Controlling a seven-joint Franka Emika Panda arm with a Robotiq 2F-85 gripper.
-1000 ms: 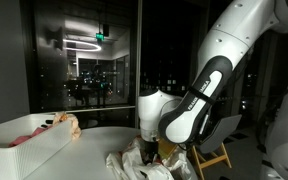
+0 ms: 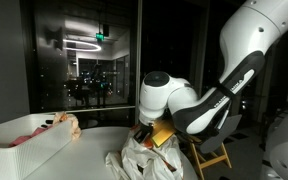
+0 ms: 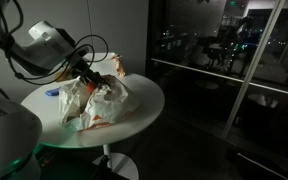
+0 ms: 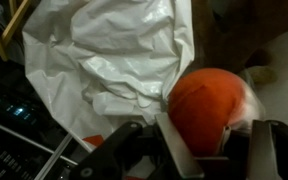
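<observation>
An orange-red object (image 4: 204, 106) with a pale side sits between the fingers of my gripper in the wrist view, and the fingers are shut on it. Exterior view 1 shows the orange-red object (image 2: 162, 133) just above a crumpled white plastic bag (image 2: 144, 160) on the round table. The bag (image 3: 106, 108) lies open and bunched under the gripper in exterior view 2. Whether anything else is inside the bag cannot be made out.
A white bin (image 2: 26, 154) stands at the left of the table in exterior view 1, with pink-orange stuff (image 2: 67, 122) at its far end. A yellow-framed chair (image 2: 212, 158) is behind the arm. The table (image 3: 144, 112) has bare surface right of the bag.
The arm has risen from low in the bag over the last second. The orange-red object, mostly hidden before, now shows above the bag with the gripper.
</observation>
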